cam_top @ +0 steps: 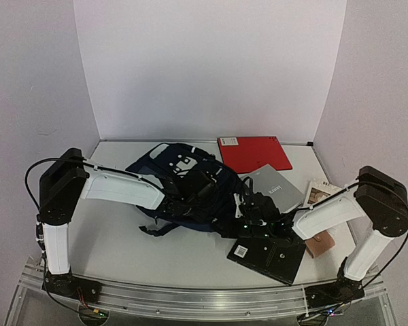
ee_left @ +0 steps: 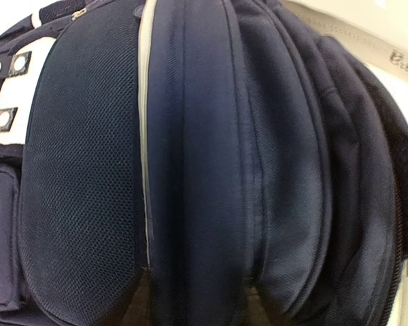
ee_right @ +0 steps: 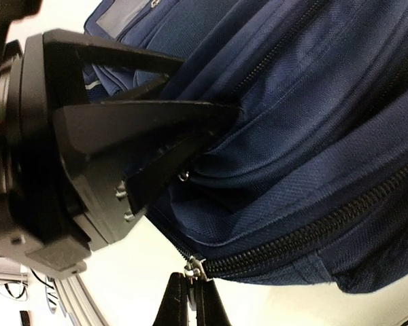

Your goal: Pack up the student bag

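Note:
The dark blue bag (cam_top: 166, 157) lies on its side at the middle left of the table. In the left wrist view, my left gripper is over the bag's side, its fingers apart with a ridge of blue fabric between them. They look open, not closed on the cloth. At the bag's corner, my right gripper is shut on a metal zipper pull (ee_right: 193, 267), beside the black zipper (ee_right: 306, 234). The left fingers (ee_right: 149, 125) also show there, against the fabric. From the top, both arms hide part of the bag.
A red folder (cam_top: 255, 156) lies at the back. Right of the bag are a grey book (cam_top: 275, 187), a black notebook (cam_top: 270, 259), a brown wallet (cam_top: 319, 243) and a pale packet (cam_top: 319, 193). The front left of the table is clear.

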